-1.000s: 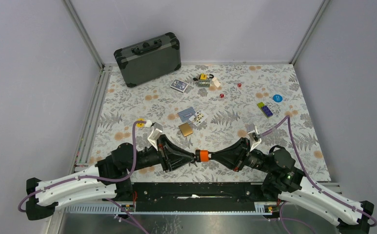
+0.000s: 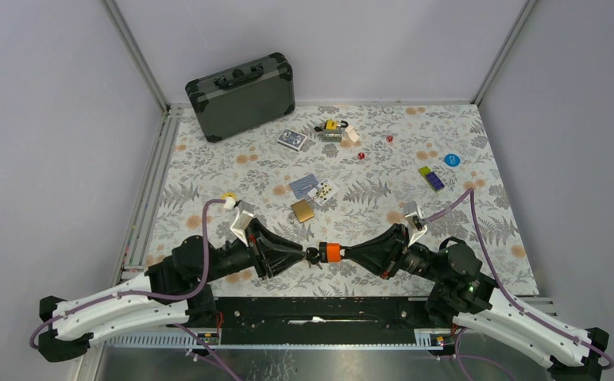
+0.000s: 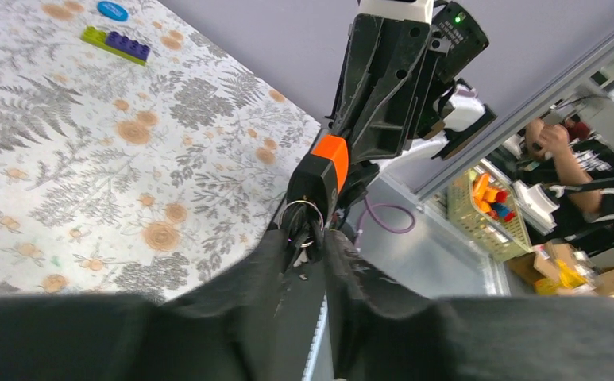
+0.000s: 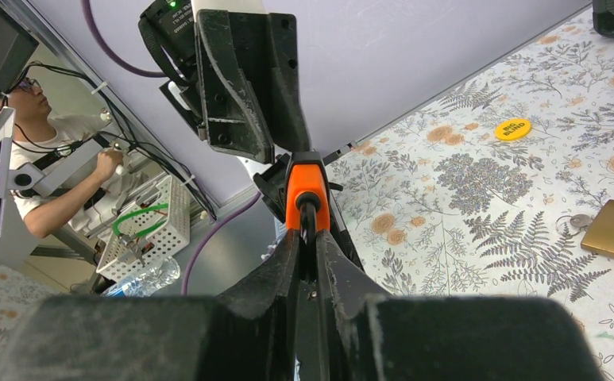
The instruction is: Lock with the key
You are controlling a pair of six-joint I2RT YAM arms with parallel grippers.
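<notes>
An orange-and-black padlock (image 2: 332, 252) is held at the table's front edge by my right gripper, which is shut on its black shackle. My left gripper (image 2: 305, 254) faces it from the left. In the left wrist view a key ring (image 3: 302, 203) with dark pieces hangs at the padlock's end, just beyond the blurred tips of my left gripper. I cannot tell whether the left fingers grip the key or where exactly the key sits.
A dark case (image 2: 240, 99) stands at the back left. Cards (image 2: 325, 190), a gold rectangle (image 2: 303, 210), toy bricks (image 2: 431, 178), a yellow disc (image 4: 513, 128) and small items lie behind the arms. The table's middle right is fairly clear.
My left arm has drawn back leftward, away from the padlock, showing more dark pieces between it and the padlock. The right arm and padlock have stayed put.
</notes>
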